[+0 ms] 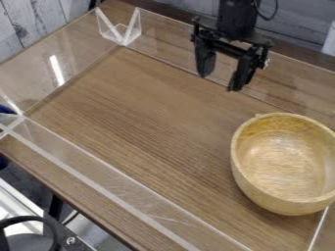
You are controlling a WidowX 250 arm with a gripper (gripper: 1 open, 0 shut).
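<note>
At the top centre of the camera view the black gripper (220,65) hangs over the wooden surface, its fingers pointing down and standing apart, with nothing visible between them. A large pale yellow bowl (281,196) sits at the lower right, below and to the right of the gripper.
Clear plastic sheeting or walls line the wooden work area (131,127), with a small transparent piece (120,29) at the upper left. Black cables or hardware (29,235) lie at the lower left corner. The middle is bare.
</note>
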